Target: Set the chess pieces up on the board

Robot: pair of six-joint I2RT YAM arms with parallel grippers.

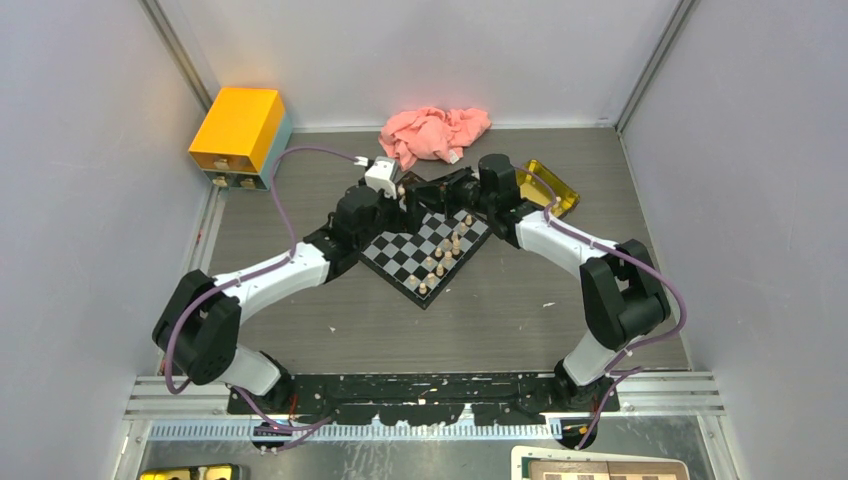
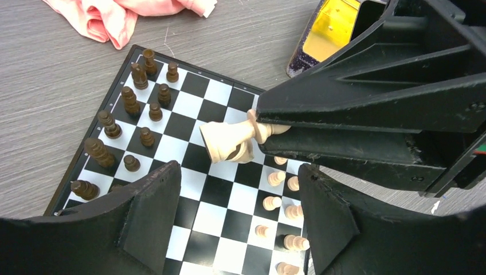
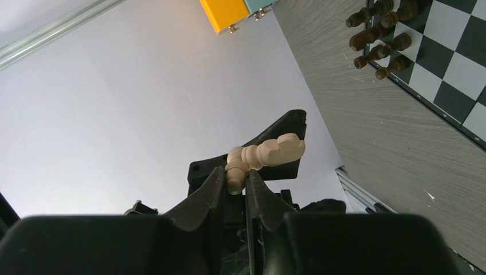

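Observation:
A light wooden chess piece (image 2: pixel 226 137) (image 3: pixel 275 151) is clamped in my right gripper above the chessboard (image 1: pixel 395 255). My left gripper stands open facing that piece, its fingers spread on either side of it in the left wrist view. On the board, several dark pieces (image 2: pixel 97 150) fill the far-left side and several light pieces (image 2: pixel 275 177) stand along the right side. In the top view both grippers meet over the board and hide part of it.
A pink cloth (image 1: pixel 430 135) lies at the back, a yellow tray (image 1: pixel 560 185) at the right, and a yellow and blue box (image 1: pixel 240 130) at the back left. The table's front part is clear.

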